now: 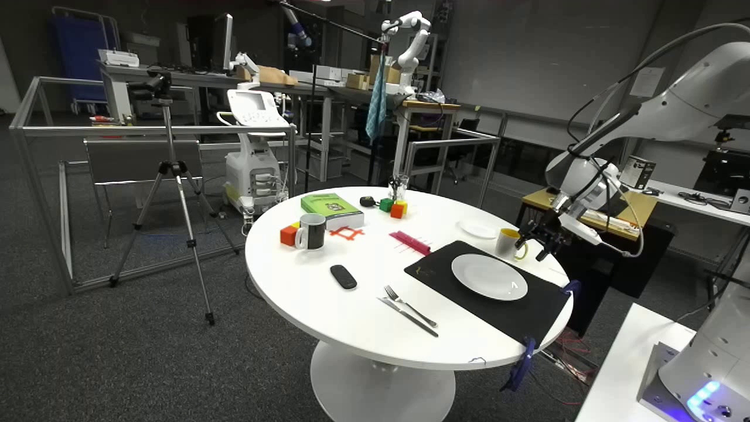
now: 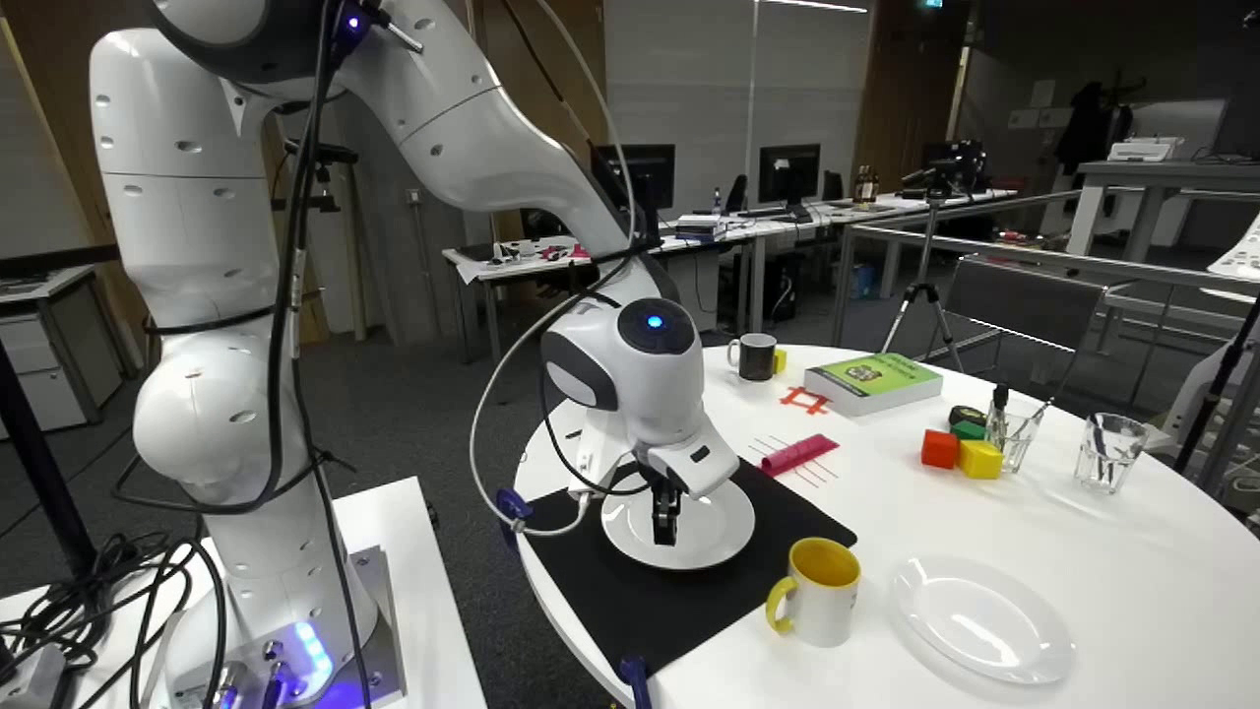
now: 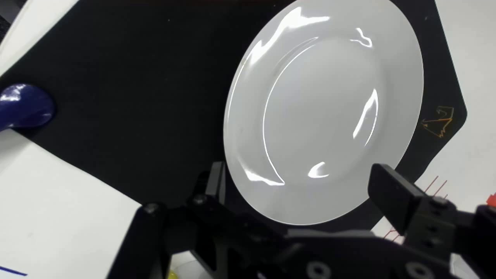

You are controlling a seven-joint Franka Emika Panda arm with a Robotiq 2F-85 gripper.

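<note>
In the wrist view my gripper stands open, its two dark fingers spread wide with nothing between them. Beyond the fingertips a white plate [image 3: 325, 107] lies on a black mat [image 3: 139, 93]. Exterior view 1 has the gripper [image 1: 532, 247] in the air near the table's right edge, close in the picture to a white mug with a yellow inside [image 1: 507, 244]. From the other side, the gripper [image 2: 664, 514] appears in front of the plate [image 2: 721, 520], with the mug [image 2: 817, 593] upright to its right beside the mat.
A second white plate [image 2: 980, 620] lies past the mug. Blue clamps [image 1: 520, 366] grip the table's edge at the mat. Farther off are a dark mug [image 1: 311, 232], a green book [image 1: 330, 208], coloured blocks, a fork [image 1: 409, 305] and a knife. A black case, a red lattice and a pink roll lie between them.
</note>
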